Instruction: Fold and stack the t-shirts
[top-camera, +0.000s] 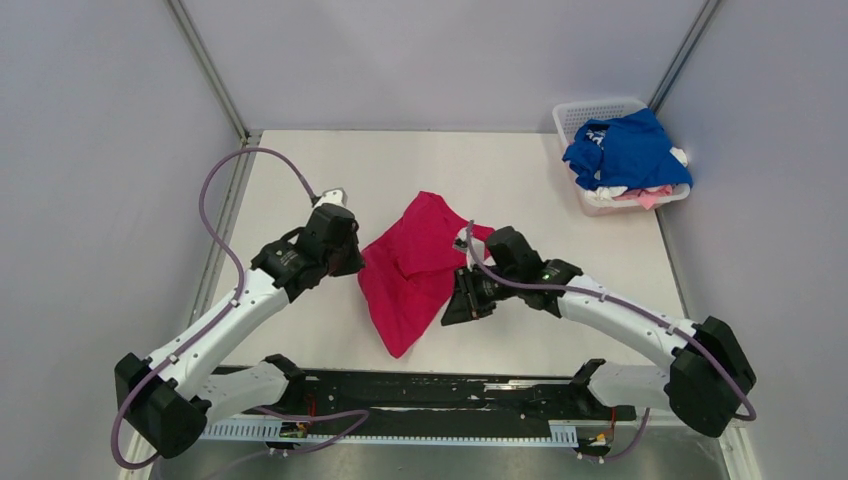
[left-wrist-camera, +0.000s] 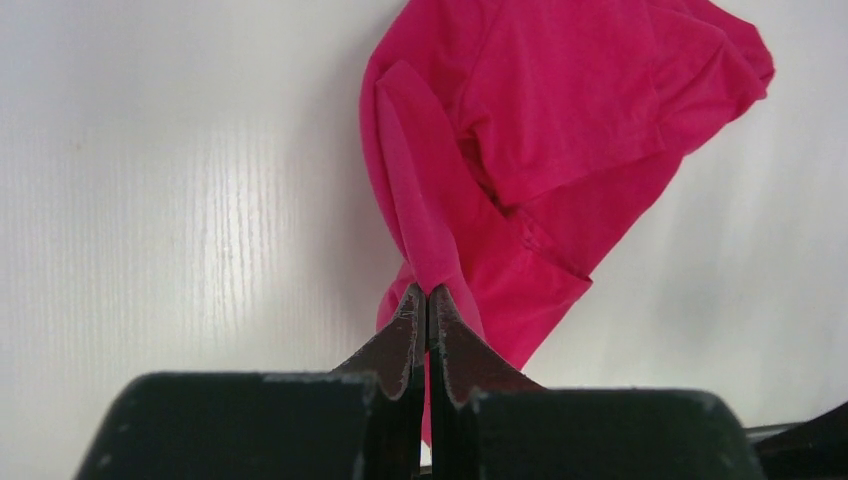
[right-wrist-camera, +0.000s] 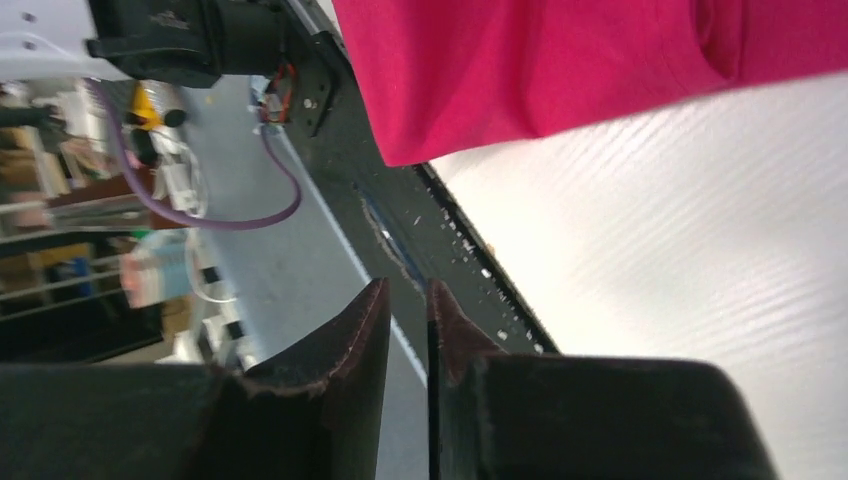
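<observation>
A red T-shirt (top-camera: 415, 260) lies skewed and rumpled in the middle of the table, a flap trailing toward the front edge. My left gripper (top-camera: 355, 265) is at the shirt's left side; in the left wrist view it (left-wrist-camera: 427, 298) is shut on a folded edge of the red fabric (left-wrist-camera: 520, 120). My right gripper (top-camera: 462, 305) is just right of the shirt's lower part. In the right wrist view its fingertips (right-wrist-camera: 376, 300) are slightly apart, with no cloth between them, and the shirt (right-wrist-camera: 530, 70) lies beyond them.
A white basket (top-camera: 595, 205) at the back right holds a blue garment (top-camera: 625, 150) with white and pink cloth beneath. The table (top-camera: 330, 170) is clear around the shirt. A dark rail (top-camera: 430, 390) runs along the front edge.
</observation>
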